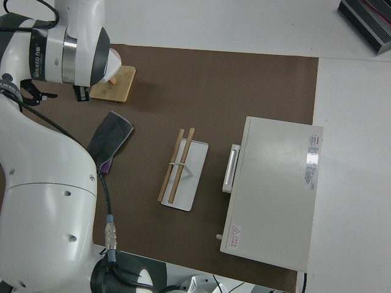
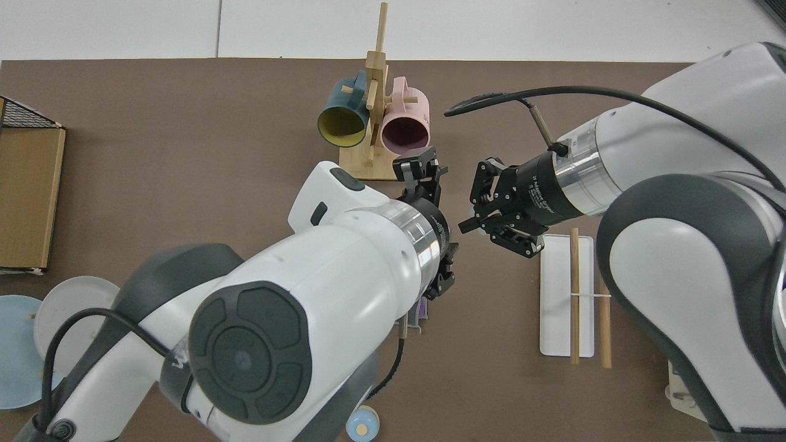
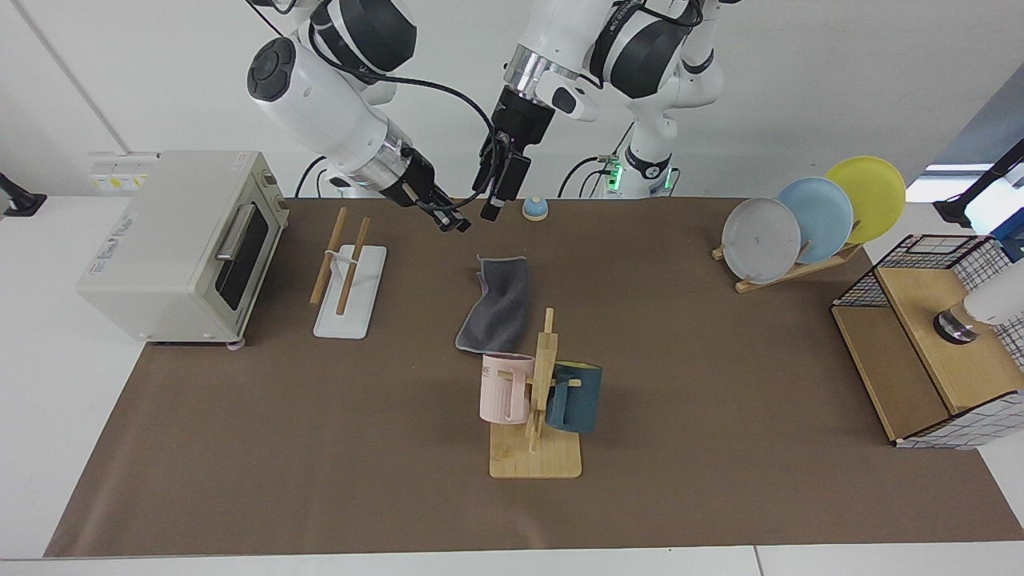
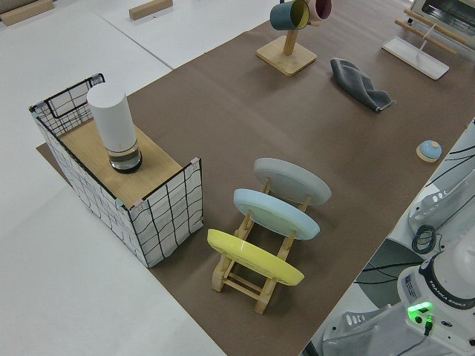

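In the top view my left gripper point(image 2: 431, 221) is at the centre, angled down, with its fingertips mostly hidden; my right gripper point(image 2: 490, 210) faces it from the right, slightly apart. A dark grey cloth point(image 3: 494, 306) lies on the brown mat below the arms, with some purple showing in the front view. A mug tree point(image 3: 542, 456) holds a pink mug point(image 3: 506, 389) and a blue mug point(image 3: 576, 398). The fingers' opening is unclear in these views.
A white oven point(image 3: 163, 250), a white rack with wooden bars point(image 3: 336, 322), a plate rack with plates point(image 3: 758, 240), a wire-sided shelf point(image 3: 893, 374) and a small blue round object point(image 3: 534, 208) are on the mat.
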